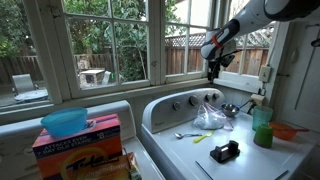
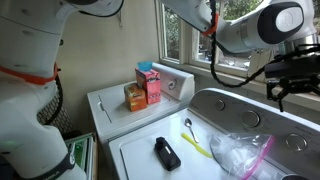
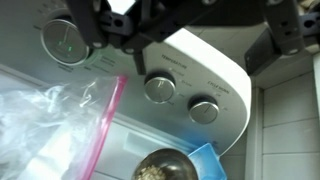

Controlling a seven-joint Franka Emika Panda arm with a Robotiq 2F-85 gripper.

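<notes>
My gripper (image 1: 212, 76) hangs open in the air near the washer's control panel, under the window. Apart from each other, its dark fingers (image 3: 148, 22) frame only the panel in the wrist view. A clear plastic bag (image 2: 238, 153) with a pink edge lies on the white top, below the gripper and not touched by it. Beside the bag sits a metal bowl (image 3: 168, 165) with something brown inside. A spoon (image 2: 190, 129) and a yellow utensil (image 2: 197, 146) lie on the same surface, left of the bag.
Control knobs (image 3: 159, 88) line the raised panel. A black object (image 1: 225, 152) rests toward the front; a green cup (image 1: 263, 135) and an orange item (image 1: 288, 131) stand at right. The Tide box (image 1: 80, 150) carries a blue bowl (image 1: 65, 122).
</notes>
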